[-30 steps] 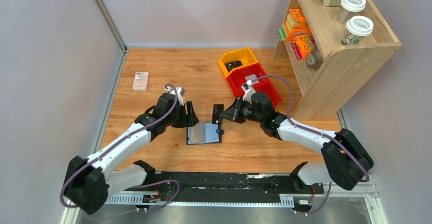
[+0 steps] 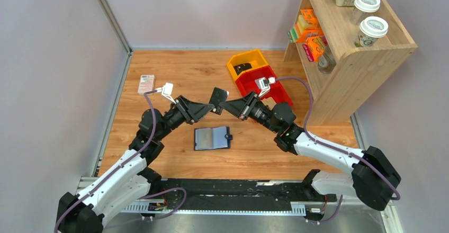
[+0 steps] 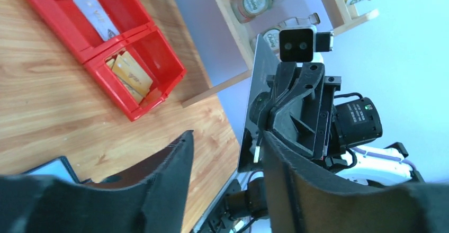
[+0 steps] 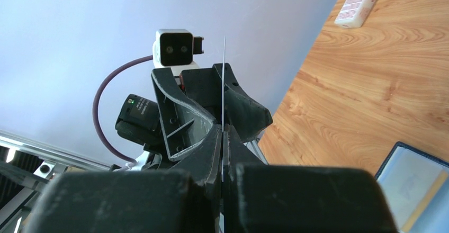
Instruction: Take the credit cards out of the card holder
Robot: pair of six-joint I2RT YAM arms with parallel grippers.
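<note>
A dark card (image 2: 218, 96) is held upright by my right gripper (image 2: 225, 105), which is shut on it; in the right wrist view the card (image 4: 224, 84) shows as a thin edge between the fingertips. My left gripper (image 2: 210, 106) has come up to the card from the left. In the left wrist view its fingers stand apart around the near side of the card (image 3: 249, 132), and I cannot tell whether they touch it. The card holder (image 2: 211, 138) lies open on the table below, with pale sleeves and a strip of yellowish colour inside in the right wrist view.
Red bins (image 2: 253, 77) with cards inside and a yellow bin (image 2: 256, 56) stand behind the right arm. A wooden shelf (image 2: 360, 74) with bottles and boxes is at the right. A small white pack (image 2: 146, 84) lies at the left; the table's left part is mostly clear.
Both arms have risen away from over the holder, the right carrying the card. The left gripper has moved right to meet the card.
</note>
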